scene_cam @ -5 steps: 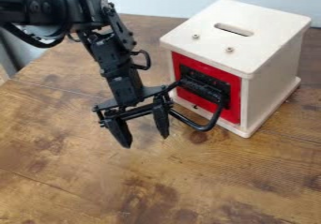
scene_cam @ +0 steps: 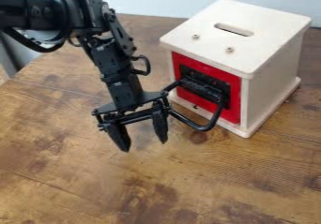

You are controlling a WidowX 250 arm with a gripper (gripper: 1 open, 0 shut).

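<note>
A black robot arm reaches down from the upper left, its gripper [scene_cam: 141, 134] hanging above the wooden table with two fingers apart and nothing between them. To its right stands a pale wooden box [scene_cam: 269, 73] with a slot in the flat top and a red front panel [scene_cam: 185, 67]. On the panel is a black mechanism [scene_cam: 208, 85] with a bent black handle that reaches out and down toward the gripper; whether the handle touches the gripper's body is unclear.
The wooden tabletop [scene_cam: 150, 195] is clear in front and to the left. A pale wall shows behind the table at the upper left.
</note>
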